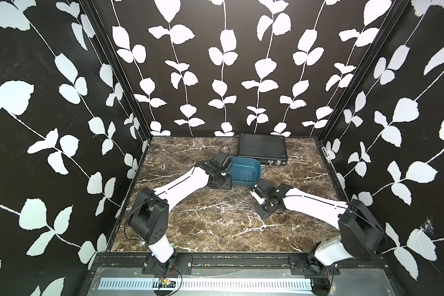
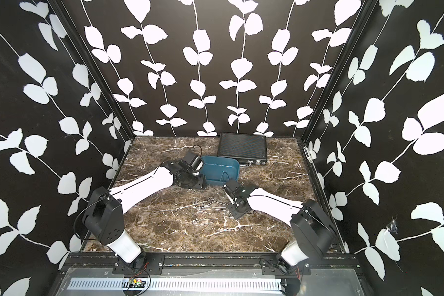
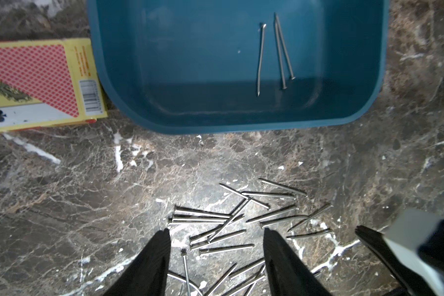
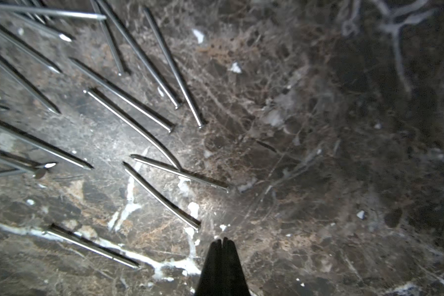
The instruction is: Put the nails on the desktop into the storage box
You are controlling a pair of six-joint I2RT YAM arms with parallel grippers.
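Observation:
Loose nails (image 3: 227, 249) lie scattered on the marbled desktop in front of the blue storage box (image 3: 222, 125). Inside the box rest three nails (image 3: 281, 54). My right gripper is shut with its fingertips together and nothing between them. Just beyond its tips, outside the fingers, a bent nail (image 4: 162, 197) lies on the stone, with another nail (image 4: 202, 179) a little farther off. My left gripper stands open above the scattered nails, its fingers wide apart and empty. In the top left view it is left of the box's near corner.
A playing-card box (image 3: 39, 83) sits against the storage box's left side. Behind stands a black case (image 1: 262, 147). Part of the right gripper intrudes at the lower right of the left wrist view. The desktop's front is clear.

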